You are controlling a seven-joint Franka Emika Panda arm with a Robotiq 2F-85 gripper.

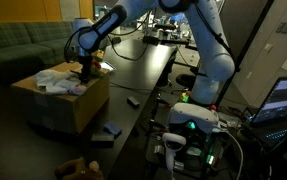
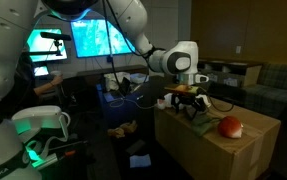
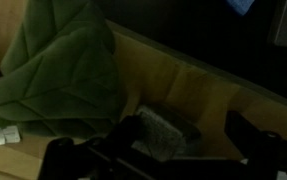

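Observation:
My gripper is open, its dark fingers spread along the bottom of the wrist view. Between them shows a small dark object with a grey-green top (image 3: 165, 132), resting on the brown box top (image 3: 198, 90). A quilted green cloth (image 3: 58, 75) lies just left of it. In exterior view 2 the gripper (image 2: 186, 108) is low over the box (image 2: 208, 155), close to the green cloth (image 2: 196, 126). Exterior view 1 shows the gripper (image 1: 86, 70) at the box's far side; the fingertips are too small to make out there.
A red and white item (image 2: 230, 127) sits on the box, beyond the green cloth. Pale cloth (image 1: 55, 80) covers part of the box top. On the dark surface below lie a blue piece (image 1: 113, 128), a dark slab (image 1: 133, 102) and a brown item (image 1: 78, 168).

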